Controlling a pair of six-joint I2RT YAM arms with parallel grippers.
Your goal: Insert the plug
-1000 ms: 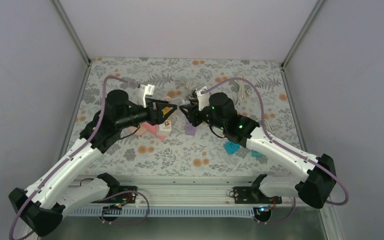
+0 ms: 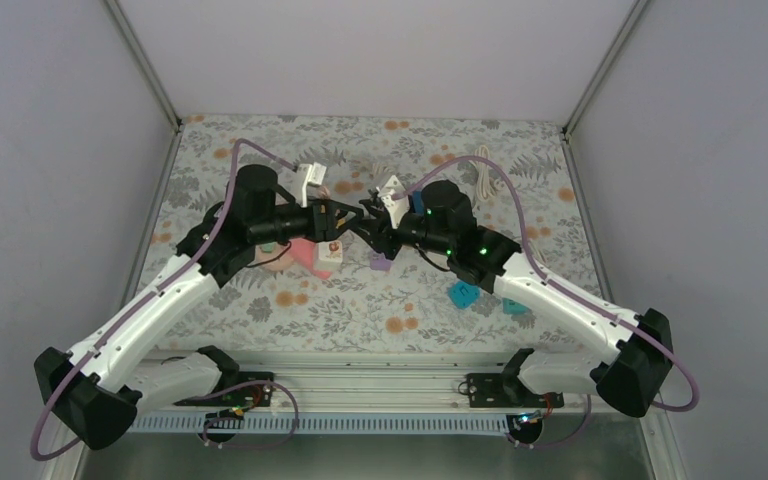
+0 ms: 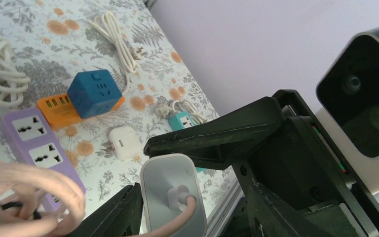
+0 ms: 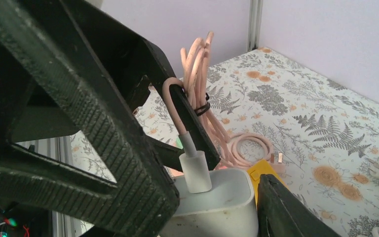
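Note:
A grey plug body (image 3: 164, 173) with a pink cable is between both grippers, which meet over the middle of the table. In the right wrist view the plug (image 4: 222, 217) sits in my right gripper, shut on it, its cable boot (image 4: 196, 173) upward. My left gripper (image 2: 352, 214) reaches round the plug from the other side, its fingers part open beside it; whether they touch is unclear. My right gripper (image 2: 368, 222) faces it. A bundle of pink cable (image 4: 197, 79) hangs by the plug.
A purple socket strip (image 3: 24, 133), blue cube socket (image 3: 91, 94), orange strip (image 3: 54, 111), white adapter (image 3: 126, 140) and teal strip (image 3: 180, 121) lie below on the patterned table, with coiled white cables (image 3: 5, 79).
My left gripper has moved right and slightly up in the top view, closing in on my right gripper. The right arm has stayed nearly still, its wrist shifting slightly.

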